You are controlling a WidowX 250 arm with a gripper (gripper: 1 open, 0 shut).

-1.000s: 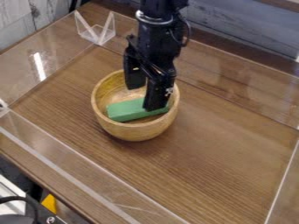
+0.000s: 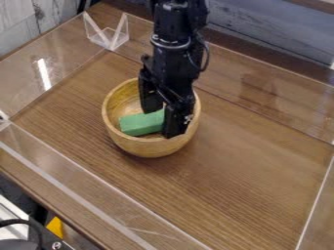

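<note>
My black gripper [image 2: 169, 109] reaches down from the top middle into a round wooden bowl [image 2: 133, 141], its open fingers over the bowl's middle and right side. In the bowl a green block [image 2: 140, 124] lies toward the left, its right part hidden behind the gripper. I cannot tell whether the fingers touch it.
The wooden table [image 2: 248, 176] is clear on the right and at the front. A clear plastic object stands at the back left [image 2: 107, 29]. A small yellow item [image 2: 55, 226] and a black cable lie off the table's lower left edge.
The gripper has moved lower in the bowl, and now covers more of the green block's right part.
</note>
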